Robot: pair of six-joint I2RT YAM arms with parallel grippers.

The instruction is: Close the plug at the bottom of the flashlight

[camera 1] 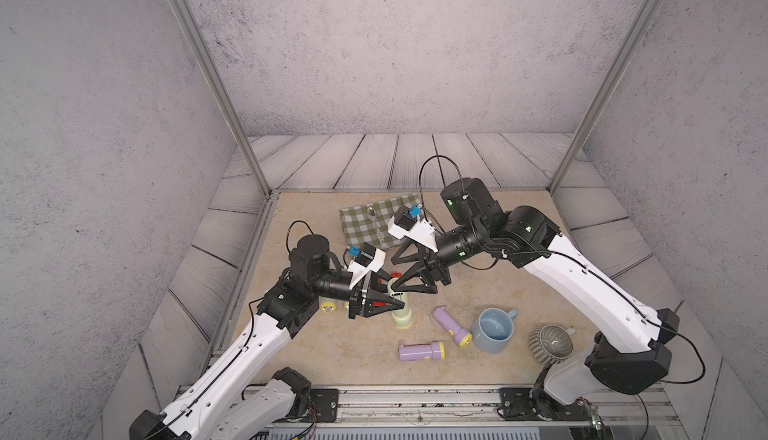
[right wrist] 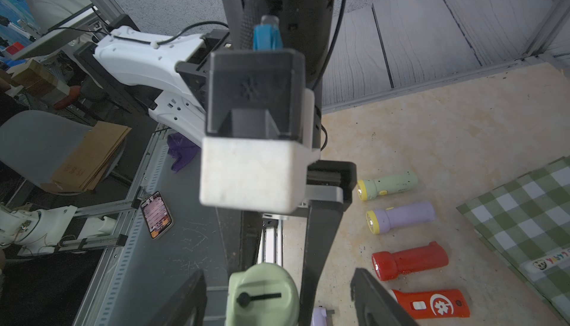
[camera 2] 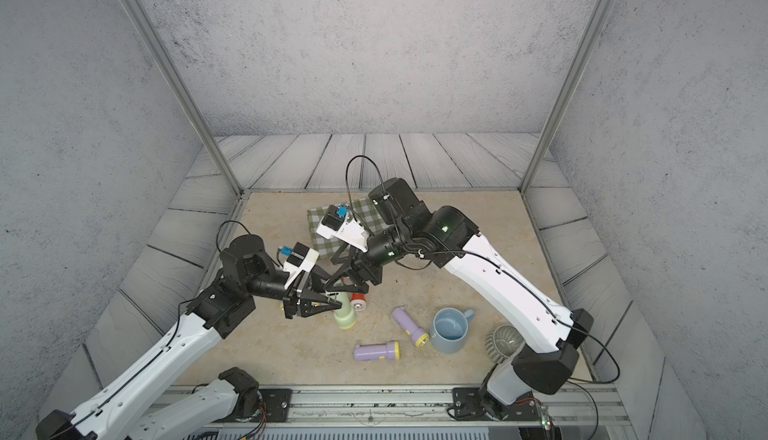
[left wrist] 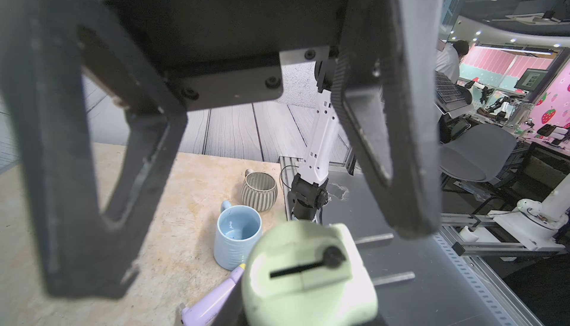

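Observation:
A pale green flashlight stands roughly upright, lens end down, near the table's middle. My left gripper is shut on it; the right wrist view shows its fingers on both sides of the body. The flashlight's bottom end faces up and bears a dark slot with a round black spot at one end. Whether the plug there is fully seated, I cannot tell. My right gripper is open, its blurred fingers spread on either side of that end without visibly touching it.
Two purple flashlights, a blue mug and a ribbed grey cup occupy the front right. More flashlights, including a red one, lie nearby. A checkered cloth is behind. Both arms' hands are very close together.

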